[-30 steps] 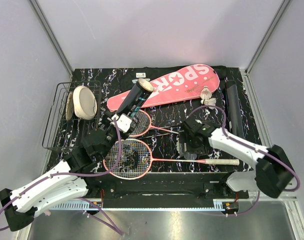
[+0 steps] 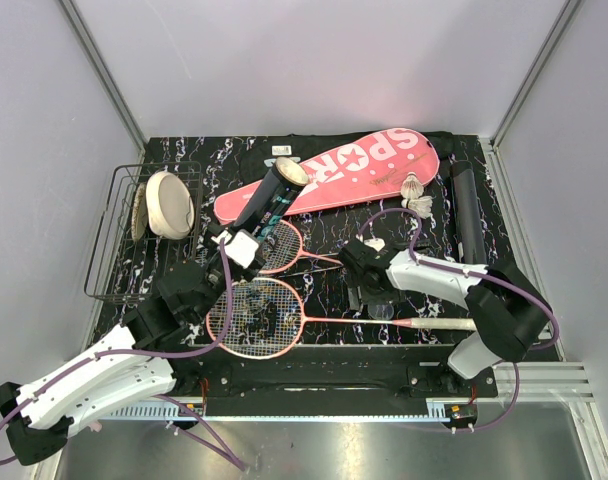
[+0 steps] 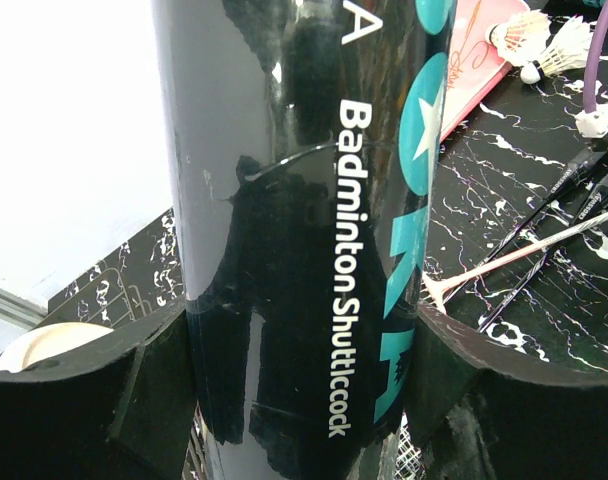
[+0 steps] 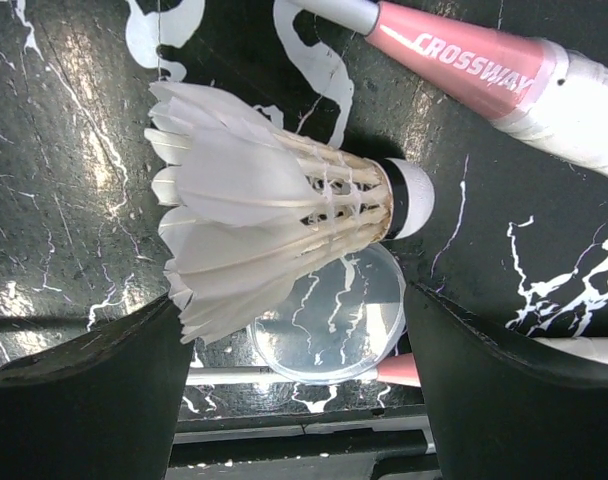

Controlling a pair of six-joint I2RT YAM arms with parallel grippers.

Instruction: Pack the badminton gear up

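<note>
My left gripper (image 2: 236, 250) is closed around a black shuttlecock tube (image 3: 284, 240), which it holds tilted above the table, open end up. In the right wrist view, a white feather shuttlecock (image 4: 254, 190) lies on its side, cork to the right, partly over a clear round lid (image 4: 329, 325). Above them my right gripper is open, with the shuttlecock lying just beyond its fingertips and nothing gripped. Two rackets, a nearer one and a farther one, lie across the table. A pink racket bag (image 2: 354, 170) rests at the back.
At the left stands a wire basket (image 2: 112, 245) with a cream round-ended item (image 2: 169, 205) in it. Two more shuttlecocks (image 2: 416, 195) sit by the bag's right end. A dark long roll (image 2: 467, 215) lies along the right edge.
My right arm has shifted left, its gripper now nearer the table's middle over the lid. The left arm and the tube look almost unmoved.
</note>
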